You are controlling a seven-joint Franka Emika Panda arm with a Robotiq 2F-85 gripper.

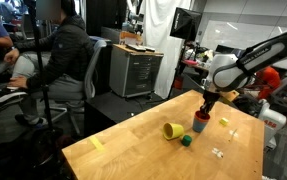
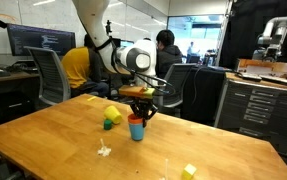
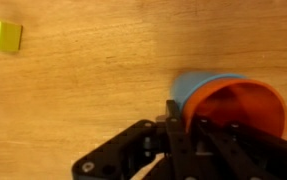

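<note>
A cup, blue outside and orange inside (image 3: 245, 105), is held at its rim by my gripper. In the wrist view its mouth faces the camera at a slant and the fingers reach its left edge. Exterior view 2 has the cup (image 2: 136, 130) roughly upright beneath the gripper (image 2: 140, 108), low over the wooden table; whether its base touches cannot be told. From the other side the cup (image 1: 200, 121) appears under the white arm, right of a yellow cup (image 1: 173, 131).
Near the held cup are a small green object (image 1: 187, 140) and small white pieces (image 1: 217, 153). A yellow block (image 2: 189, 171) lies apart toward the table's near edge. The table's left part (image 1: 118, 145) in exterior view 1 is mostly clear.
</note>
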